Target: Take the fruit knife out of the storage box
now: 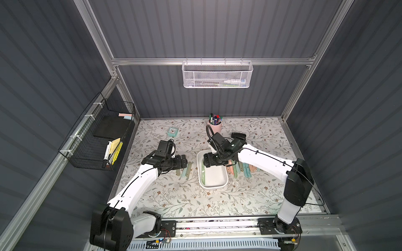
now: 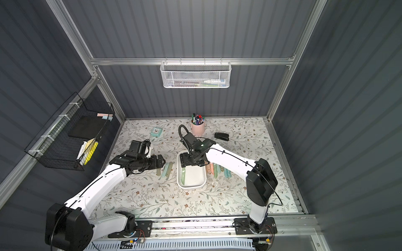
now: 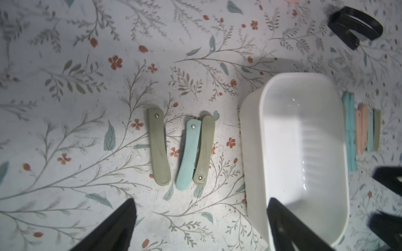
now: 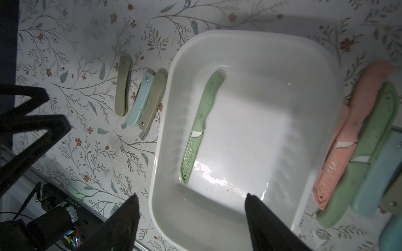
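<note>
A green fruit knife marked CERAMIC lies along the left side of the white storage box, its blade end toward the near side. Above the box hangs my right gripper, its fingers apart and the knife below, untouched. In the top left view, that gripper hides the knife's far end. My left gripper is over the table left of the box, open and empty. Below it lie an olive folded knife by itself and a light-blue one against another olive one.
Several pink, green and blue knives lie close along the box's right side. Behind stand a pink pen cup, a black object and a small teal clock. The table front is clear.
</note>
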